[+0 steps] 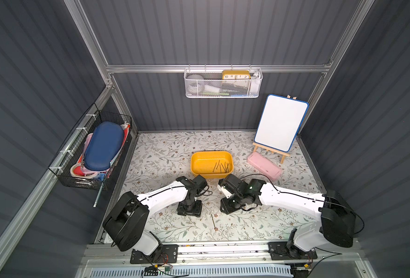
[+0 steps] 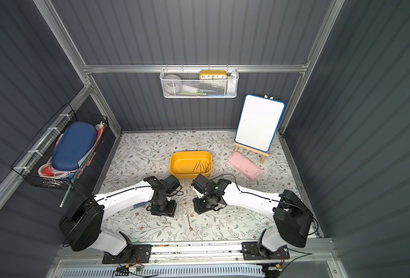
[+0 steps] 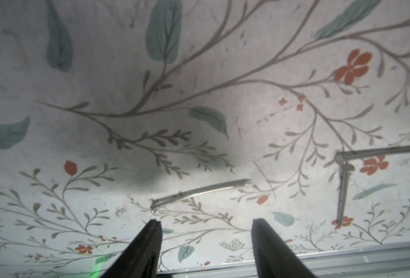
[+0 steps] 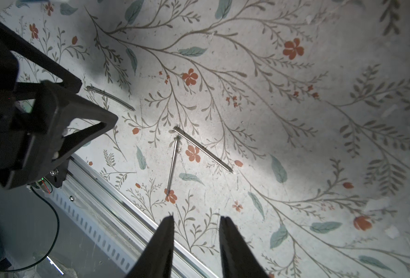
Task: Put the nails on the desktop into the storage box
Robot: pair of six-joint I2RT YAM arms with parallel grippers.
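Observation:
The yellow storage box stands mid-desk with several nails inside. Three more nails lie on the desktop. In the left wrist view, a slightly bent nail lies just beyond my left gripper, whose open fingers are empty. Off to the right, a long nail and a shorter nail lie with their heads together. The right wrist view shows that same pair, a thicker nail and a thinner nail, beyond my right gripper. Its fingers stand apart, nothing between them.
A pink tray and a whiteboard on an easel stand at the back right. The left gripper reaches into the right wrist view, so the two arms are close together. Clear desktop lies left of the box.

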